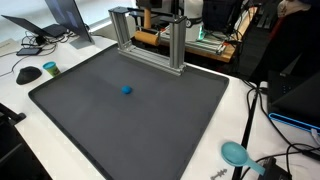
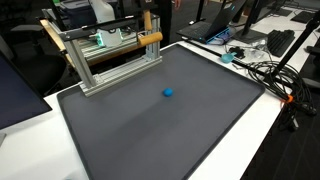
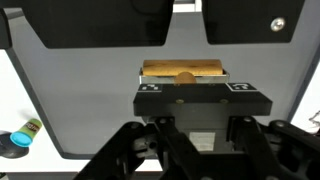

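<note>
A wooden mallet-like piece (image 1: 146, 38) hangs near the metal frame at the back of the table in exterior view 1. Its light wooden cylinder (image 2: 150, 38) shows just off the frame's end in exterior view 2. Seen from the wrist, the cylinder (image 3: 182, 68) lies crosswise beyond the fingertips, with a rounded orange-brown part in front of it. My gripper is shut on this piece; the fingers hide most of the grip. A small blue object (image 1: 126, 90) rests alone on the grey table, well apart from the gripper.
The metal frame (image 2: 120, 75) stands on the table's edge. A green cup (image 1: 51, 68) and a dark rounded object (image 1: 29, 74) are at the left, and a teal round object (image 1: 236, 153) is at the right front. Most of the grey tabletop (image 1: 120, 125) is bare.
</note>
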